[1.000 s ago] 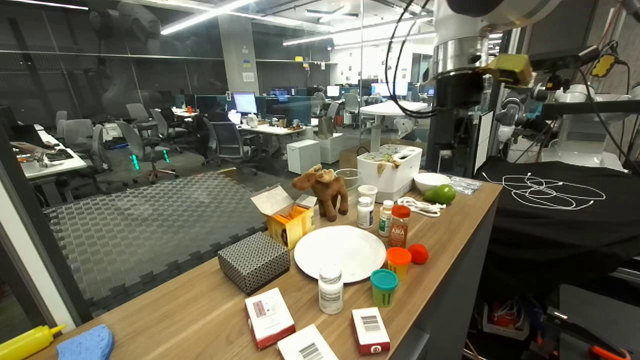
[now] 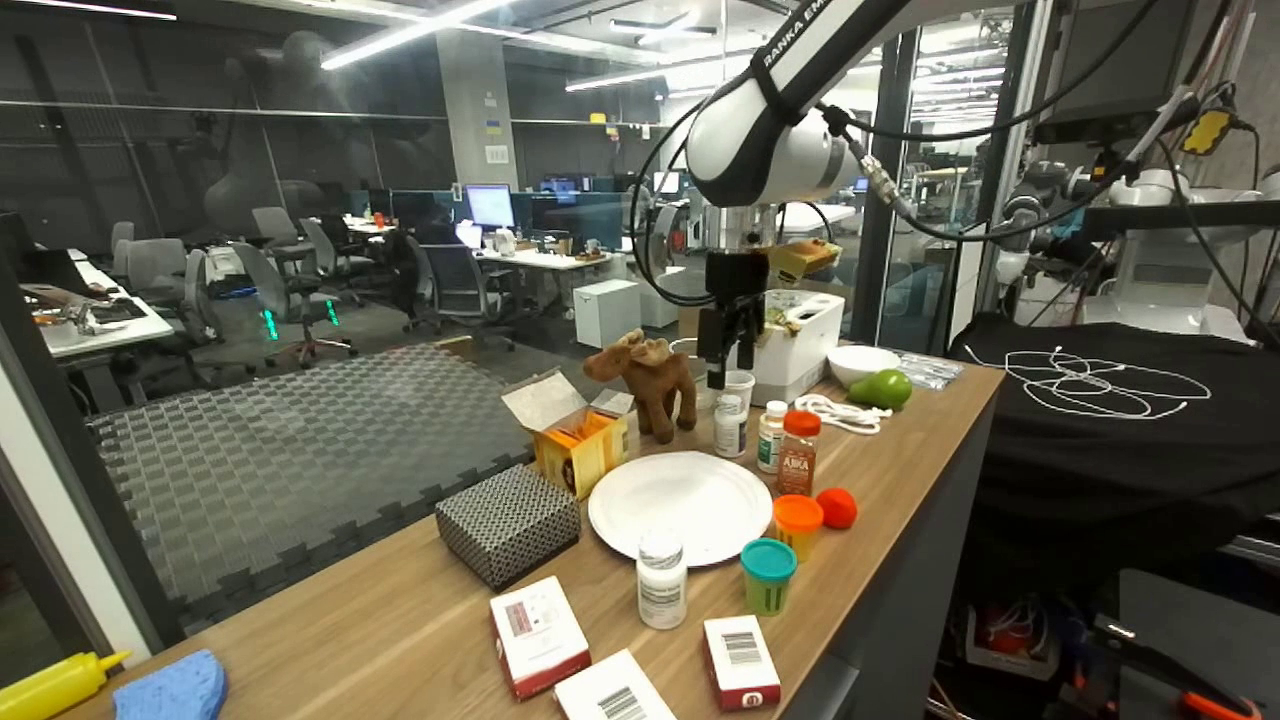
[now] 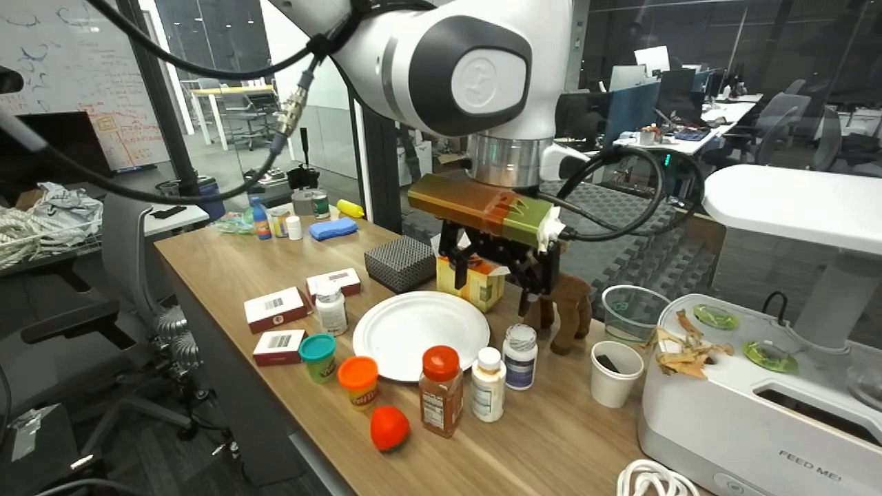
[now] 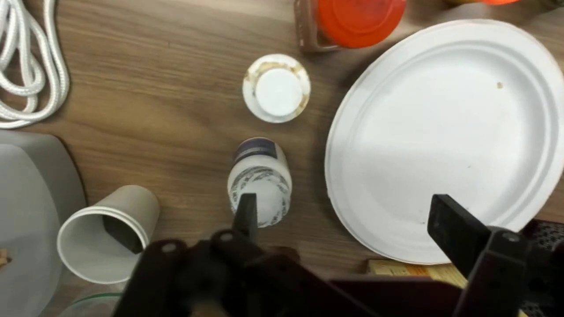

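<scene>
My gripper stands open above the table, nothing held between its fingers. In the wrist view one finger overlaps the cap of a white bottle with a dark label (image 4: 261, 182), while the other lies over the white plate (image 4: 444, 137). From the second exterior view, the gripper (image 3: 493, 293) hangs higher than the bottles, in front of the brown plush moose (image 3: 570, 310) and the open yellow box (image 3: 475, 281). A second white bottle (image 3: 488, 384) and a red-capped spice jar (image 3: 442, 393) stand upright beside the plate.
A paper cup (image 3: 616, 376) and a white appliance (image 3: 744, 413) flank the bottles. Teal-lidded (image 2: 768, 576) and orange-lidded (image 2: 797, 526) tubs, another white bottle (image 2: 661, 582) and red-white boxes (image 2: 539, 636) occupy the near side. A patterned black box (image 2: 509, 524) sits left of the plate.
The arm has swung left in exterior view 1 and come lower, from beyond the appliance to over the bottles and moose. The tabletop objects look unmoved.
</scene>
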